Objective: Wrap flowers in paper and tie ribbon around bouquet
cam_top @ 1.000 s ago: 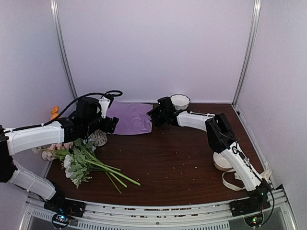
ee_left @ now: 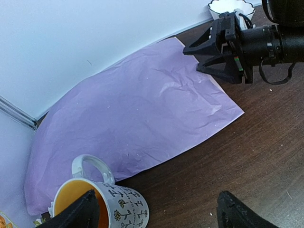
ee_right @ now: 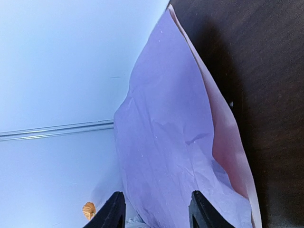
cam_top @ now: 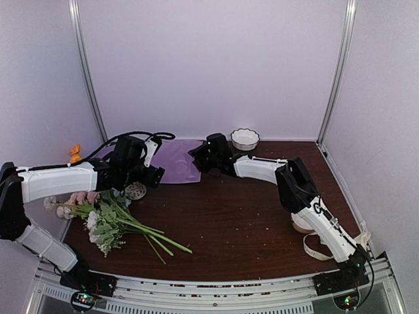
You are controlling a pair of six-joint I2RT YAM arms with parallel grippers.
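Note:
The bouquet of fake flowers (cam_top: pixel 101 219) lies at the front left in the top view, its green stems pointing right. Behind it a purple wrapping sheet (ee_left: pixel 137 104) is spread along the back wall. My left gripper (cam_top: pixel 156 176) hovers between the two, its fingers (ee_left: pixel 237 211) apart and holding nothing. Near the left finger in the left wrist view is a patterned white mug (ee_left: pixel 130 204) with an orange inside. My right gripper is open at the sheet's right edge, which curls up and shows a paler underside; nothing is gripped.
A white scalloped bowl (cam_top: pixel 245 139) stands at the back, behind the right arm. Another round container (cam_top: pixel 302 221) and a pale ribbon (cam_top: pixel 318 255) are at the right, partly behind that arm. The centre of the dark table (cam_top: pixel 229 235) is free.
The right gripper has moved a little left, and the sheet's right edge has shifted left too. My left gripper moved slightly right. The flowers have not moved.

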